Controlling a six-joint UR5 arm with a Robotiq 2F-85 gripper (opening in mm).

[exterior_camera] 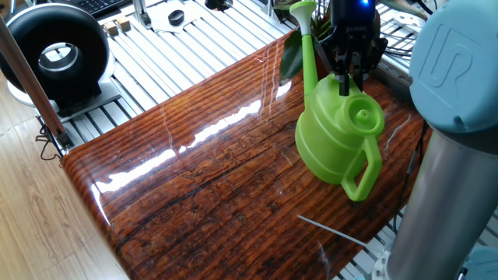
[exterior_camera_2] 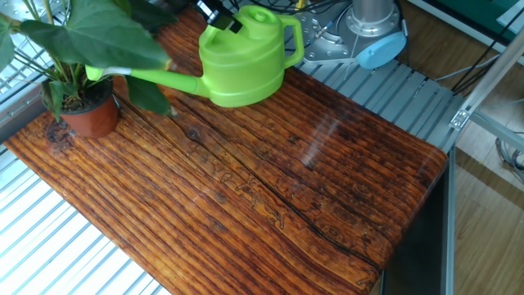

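A bright green watering can (exterior_camera: 334, 140) hangs under my black gripper (exterior_camera: 344, 82), whose narrow fingers are shut on the handle at its top. In exterior view 2 the can (exterior_camera_2: 241, 70) points its long spout left, the tip among the leaves of a potted plant (exterior_camera_2: 92, 119). Only the tip of the gripper (exterior_camera_2: 221, 20) shows there, at the upper edge. The can looks close above the wooden board; whether its base touches cannot be told. In exterior view 1 a plant leaf (exterior_camera: 291, 56) shows beside the spout.
The glossy wooden board (exterior_camera: 194, 187) is bare over its front and left parts. A black ring-shaped device (exterior_camera: 58, 54) stands on the slatted metal table at the far left. The arm's grey and blue links (exterior_camera: 443, 202) fill the right side. A thin rod (exterior_camera: 334, 231) lies near the board's edge.
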